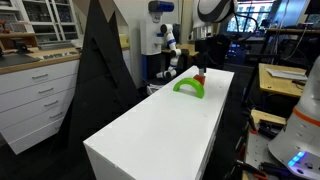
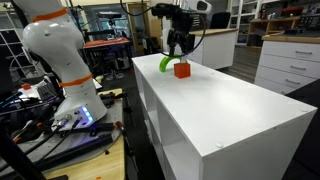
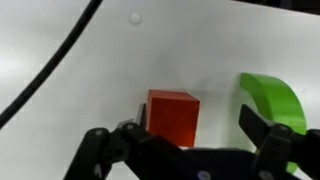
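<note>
A small red block (image 2: pixel 182 70) stands on the white table, with a green arch (image 2: pixel 166 63) close beside it. In exterior view 1 the red block (image 1: pixel 200 78) is at the table's far end, just behind the green arch (image 1: pixel 189 87). My gripper (image 2: pixel 182 49) hangs over the block, pointing down and open. From the wrist, the red block (image 3: pixel 173 117) shows between the spread fingers, its lower part partly hidden by the gripper. To the right, the green arch (image 3: pixel 277 100) is partly covered by the right finger.
The long white table top (image 1: pixel 155 128) is clear apart from the block and arch. A black cable (image 3: pixel 52 64) crosses the wrist view at upper left. Drawer cabinets (image 1: pixel 35 105) stand beyond the table.
</note>
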